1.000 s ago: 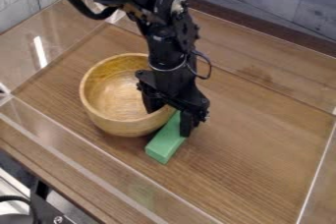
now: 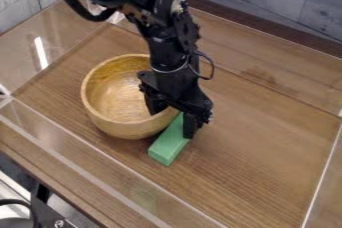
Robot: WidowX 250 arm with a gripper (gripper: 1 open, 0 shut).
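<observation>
My gripper (image 2: pixel 174 112) is a black arm end reaching down at the centre, over the right rim of a tan bowl (image 2: pixel 110 92). A green rectangular object (image 2: pixel 168 147) lies on the wooden table just right of the bowl, its upper end under the gripper's fingers. I cannot tell whether the fingers are open or shut on it.
The wooden table (image 2: pixel 261 152) is clear to the right, front and back. A grey wall (image 2: pixel 267 2) runs behind it at the top right. Cables show beyond the table's edge at the lower left.
</observation>
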